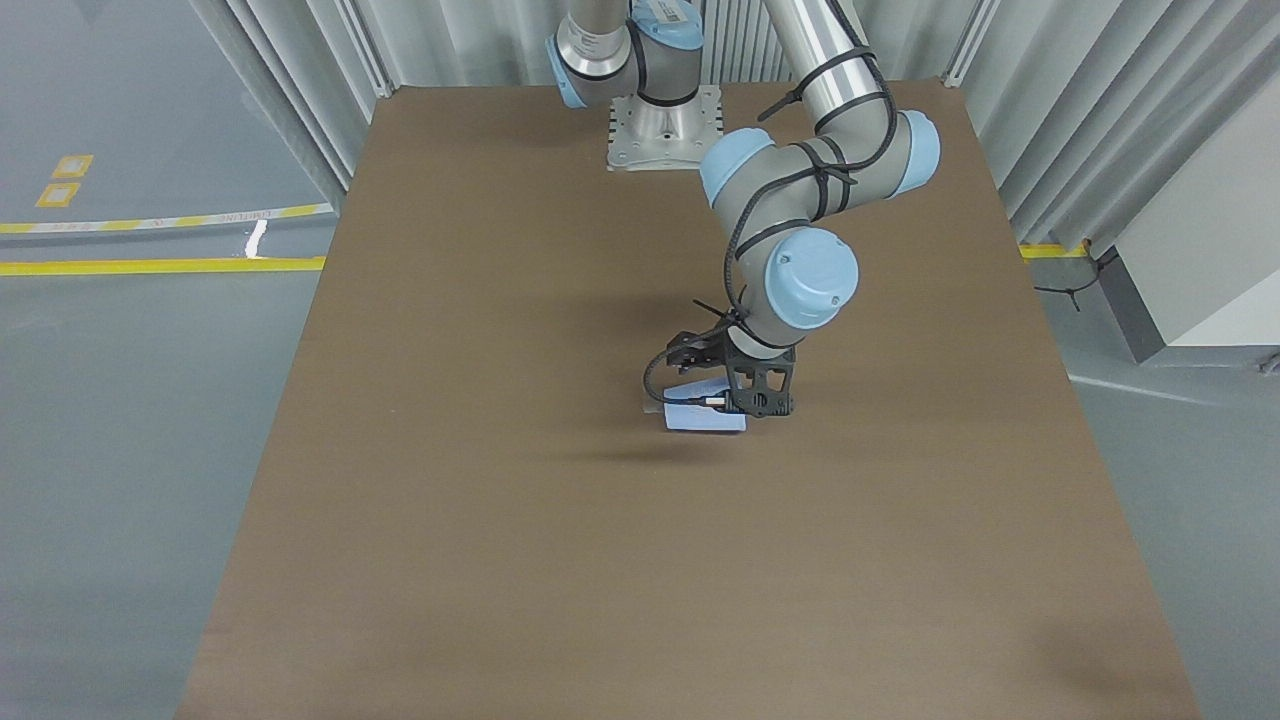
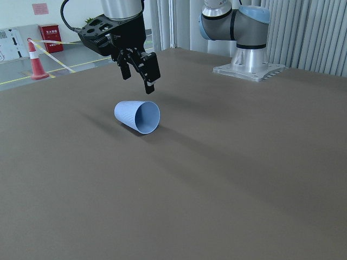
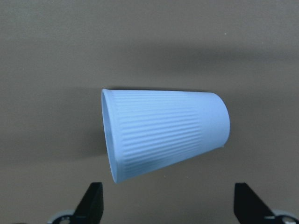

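Observation:
A light blue ribbed cup [image 2: 128, 114] lies on its side on the table [image 1: 540, 504], partly under my gripper housing in the front view. In the left view my gripper [image 2: 136, 76] hangs above the cup, open and apart from it, fingers pointing down. The wrist view shows the whole cup [image 3: 166, 128] lying between and beyond my two open fingertips, with nothing held.
The arm's base plate [image 2: 249, 72] stands at the back of the table. The rest of the tabletop is bare and clear on all sides of the cup.

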